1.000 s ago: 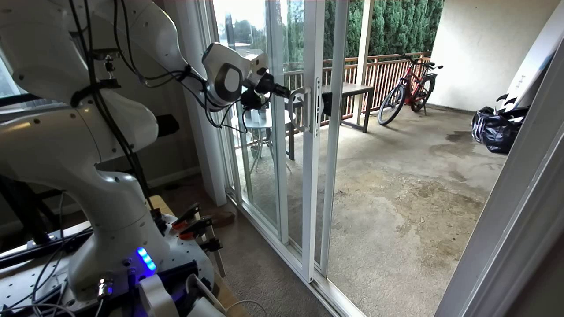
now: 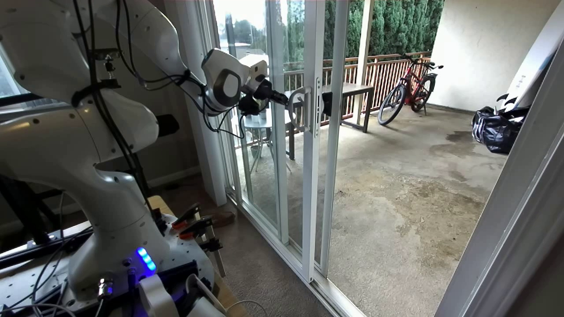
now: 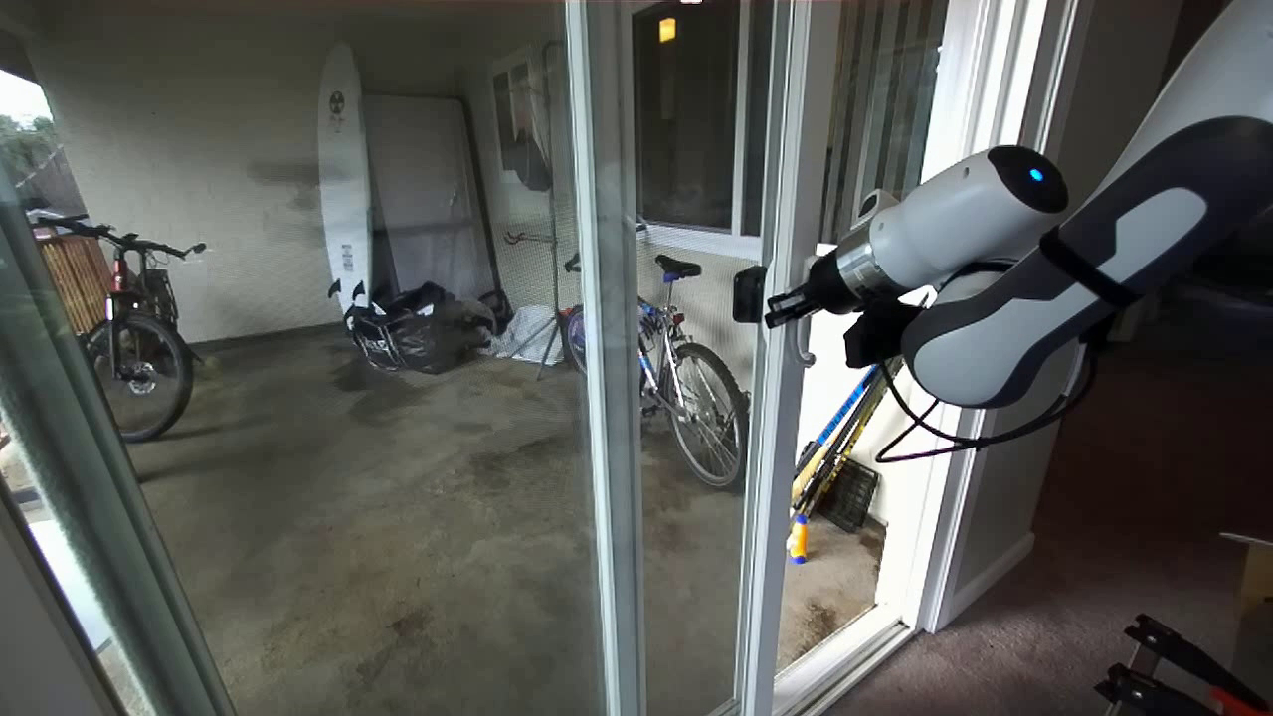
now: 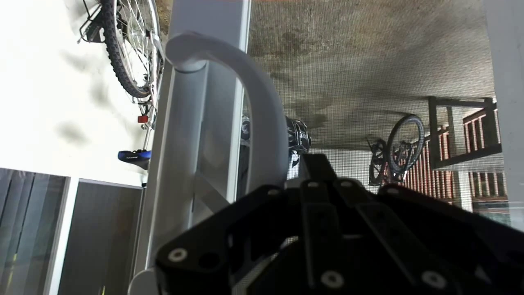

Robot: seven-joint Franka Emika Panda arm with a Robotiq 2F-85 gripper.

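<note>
A sliding glass door with a white frame (image 2: 310, 200) stands partly open. A pale curved handle (image 4: 267, 105) sits on its vertical edge, and the same handle (image 2: 298, 108) is seen side-on in exterior view 1. My black gripper (image 2: 286, 100) is at the handle's outer side. In the wrist view my gripper is shut, its fingers together just to the right of the handle's curve, with nothing visible between them. Whether the fingers touch the handle is hard to tell. The handle's lower part is hidden behind the gripper body.
Beyond the door lies a patio with a red bicycle (image 2: 411, 87), a table (image 2: 355, 87) and a black bag (image 2: 495, 129). A second bicycle (image 3: 704, 394) leans outside behind the glass. Clamps (image 2: 196, 227) stick out from the robot's base. The doorway right of the door edge is clear.
My gripper and wrist have dropped slightly, from near the handle's top to a little lower along its outer side. The door has not visibly moved.
</note>
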